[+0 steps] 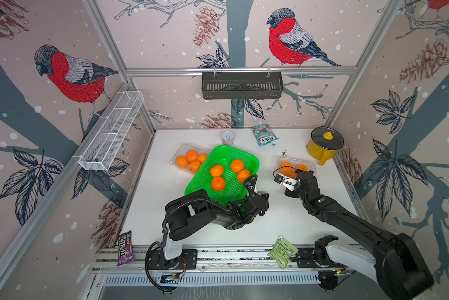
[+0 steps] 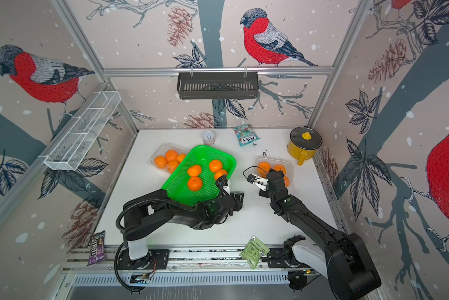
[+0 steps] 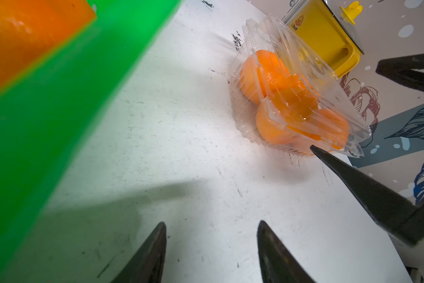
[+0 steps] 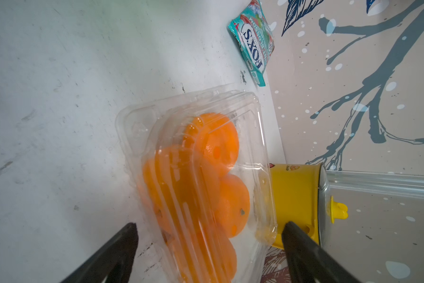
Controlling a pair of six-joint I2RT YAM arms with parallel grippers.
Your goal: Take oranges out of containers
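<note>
The green basket (image 1: 253, 159) sits mid-table holding several oranges (image 1: 218, 184). Beside its far right edge in the left wrist view, my left gripper is low over the white table, its fingers apart with nothing between them. At the right, a clear plastic container (image 4: 264, 193) with its lid partly raised holds several oranges (image 4: 231, 207). My right gripper is open in front of that container, the container showing beyond and between its fingers; contact cannot be told. Another clear container (image 1: 177, 161) with several oranges stands against the basket's left side.
A yellow pot (image 1: 320, 151) stands behind the right container. A FOX'S bag (image 1: 264, 134) and a small cup (image 1: 227, 137) lie at the back. A green packet (image 1: 283, 251) is at the front edge.
</note>
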